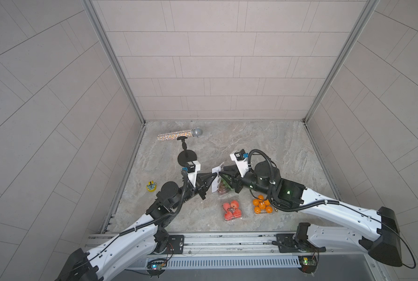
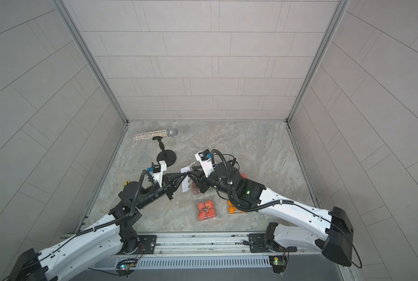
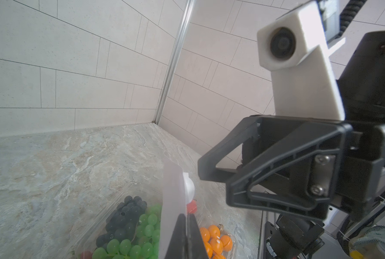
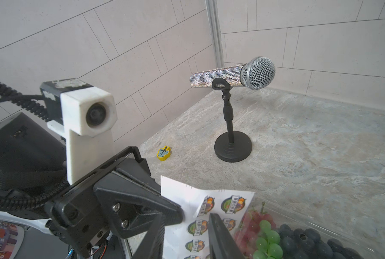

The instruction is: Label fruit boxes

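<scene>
A white sheet of round fruit labels [image 4: 196,226] hangs upright between my two grippers. My left gripper is shut on the sheet's edge, as the right wrist view shows. My right gripper stands open, its fingertips [image 4: 216,228] close in front of the printed face. In the left wrist view the sheet [image 3: 173,207] appears nearly edge-on, with a white curled piece on its far side. Below lies a clear box of mixed grapes [image 3: 129,224]. Boxes of red fruit [image 1: 231,210] and orange fruit [image 1: 262,204] sit nearer the front.
A glittery microphone [image 4: 231,75] on a black stand [image 4: 233,146] occupies the back left. A small yellow object [image 1: 151,186] lies at the left. The back right of the table is bare.
</scene>
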